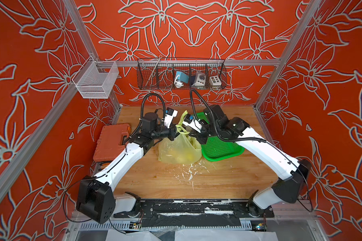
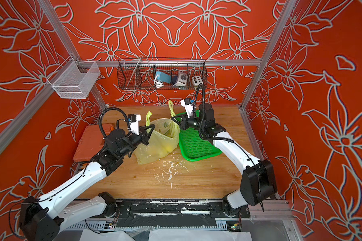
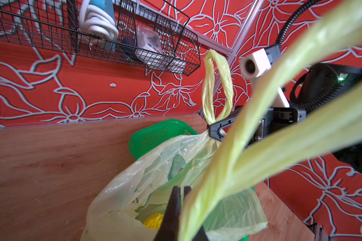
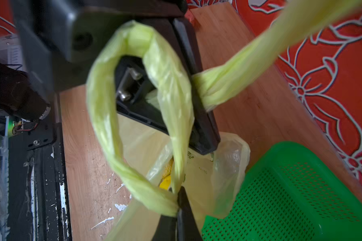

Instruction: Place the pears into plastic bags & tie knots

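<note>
A translucent yellow plastic bag [image 1: 177, 150] sits on the table with yellow fruit [image 3: 152, 221] partly visible inside. Its twisted handles stand up. My left gripper is shut on one handle [image 3: 233, 160], which fills much of the left wrist view. My right gripper is shut on the other handle [image 4: 102, 100], a loop in the right wrist view. The two grippers are close together above the bag in the top left view; part of each is hidden by plastic or the other arm.
A green perforated tray [image 1: 223, 150] lies right of the bag, an orange case [image 1: 110, 142] at the left. Wire baskets [image 1: 156, 74] hang on the back wall. White scraps lie in front of the bag; the front table is otherwise clear.
</note>
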